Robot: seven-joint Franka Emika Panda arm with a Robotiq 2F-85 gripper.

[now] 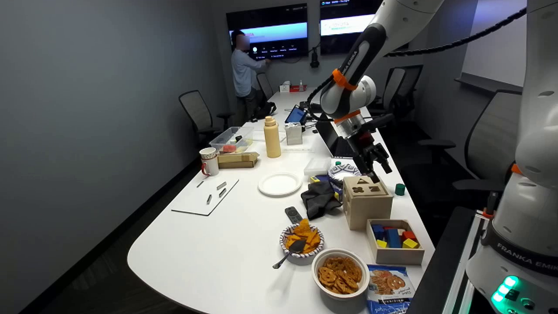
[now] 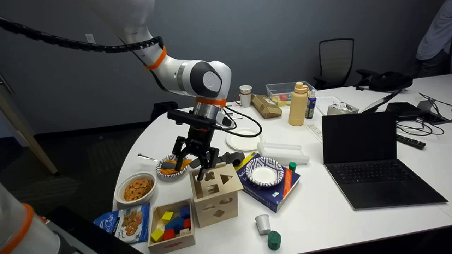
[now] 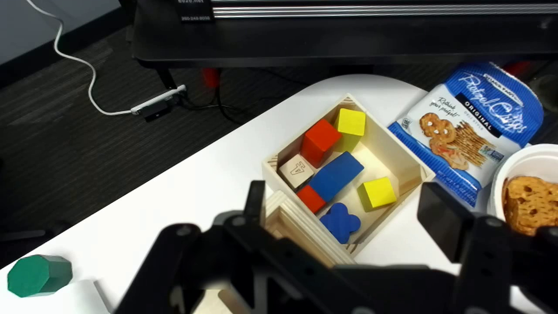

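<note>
My gripper (image 2: 183, 173) stands open above the wooden shape-sorter box (image 2: 219, 211), its fingers wide apart with nothing between them. In the wrist view the fingertips (image 3: 255, 201) frame a shallow wooden tray (image 3: 405, 162). Inside the tray are a red block (image 3: 320, 138), a blue block (image 3: 336, 175), a yellow cube (image 3: 379, 193), a blue flower-shaped block (image 3: 341, 222) and other blocks. The sorter's lid, with its cut-out holes, shows in exterior view 2. A green block (image 2: 274, 240) lies on the table to the right of the sorter, close to a small white cup (image 2: 263, 224).
Beside the tray are a pretzel bag (image 1: 391, 288) and a bowl of pretzel crisps (image 1: 340, 274). A chip bowl with a spoon (image 1: 301, 240) is near. A book (image 2: 279, 192) bearing a patterned bowl (image 2: 265, 171) sits by the sorter, and a laptop (image 2: 381, 177) lies farther right. The table's front left is clear.
</note>
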